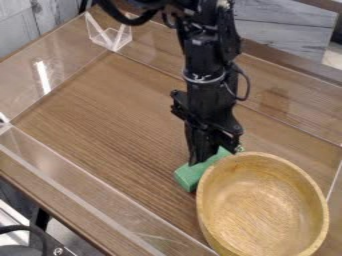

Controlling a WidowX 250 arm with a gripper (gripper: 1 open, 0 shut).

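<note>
My black gripper [194, 158] points down near the centre of the view, its tip low at the upper edge of a green block [194, 175]. Whether it touches the block is unclear; the fingertips look shut, with nothing visible between them. The green block lies on the wooden table [100, 140], against the left side of a large cream oval bowl [261, 215] at the lower right, which hides part of it.
A clear plastic holder [107, 30] stands at the back left. The left and back of the table are mostly bare. A dark cable runs at the lower left edge.
</note>
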